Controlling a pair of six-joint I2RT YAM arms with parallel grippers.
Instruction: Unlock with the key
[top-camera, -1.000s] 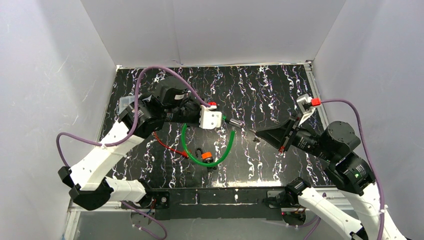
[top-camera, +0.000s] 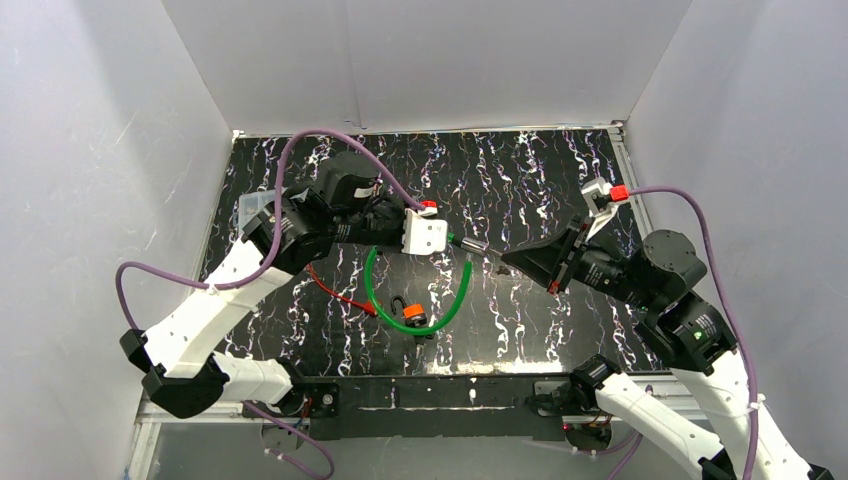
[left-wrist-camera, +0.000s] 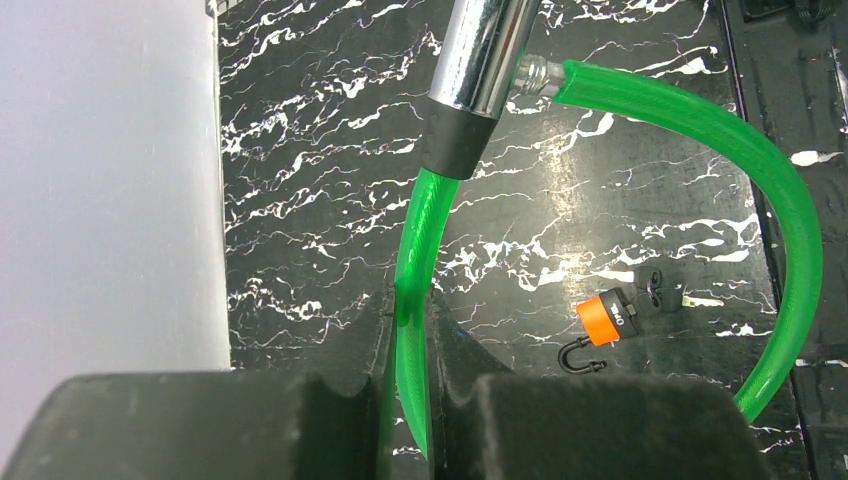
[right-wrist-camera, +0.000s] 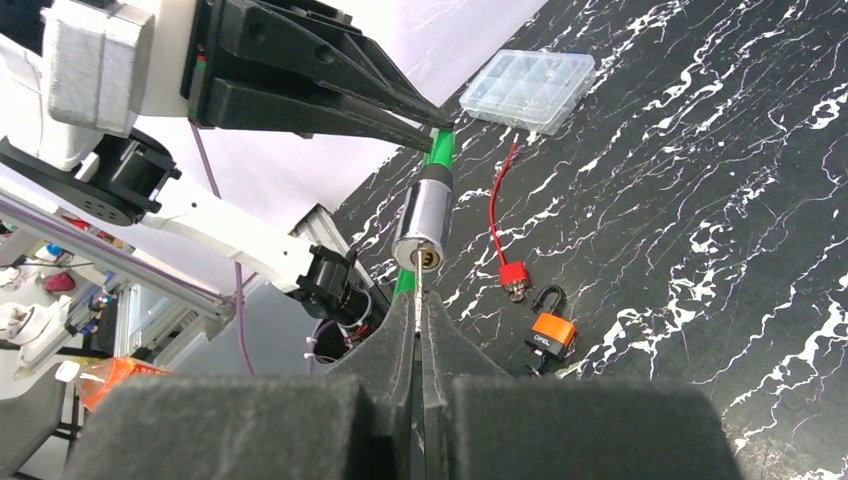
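Observation:
My left gripper is shut on the green cable lock's hose (left-wrist-camera: 418, 235), a little below the black collar. The lock's chrome cylinder (top-camera: 470, 245) juts out to the right of that gripper, with its keyhole end toward my right gripper (top-camera: 505, 258). In the right wrist view, a thin silver key (right-wrist-camera: 419, 305) stands between the shut right fingers, its blade pointing at the keyhole face of the cylinder (right-wrist-camera: 422, 228). The blade's tip overlaps the keyhole; whether it is inside cannot be told. The green hose loops down below the left gripper.
An orange and black padlock (top-camera: 415, 314) with keys lies on the black marbled table, below the hose loop in the top view. A red cable lock (right-wrist-camera: 497, 215) and a clear compartment box (right-wrist-camera: 530, 88) lie toward the left. Open table surrounds both grippers.
My right gripper has moved left and slightly up in the top view, closing the gap between the key and the cylinder. The left arm has barely shifted, slightly right.

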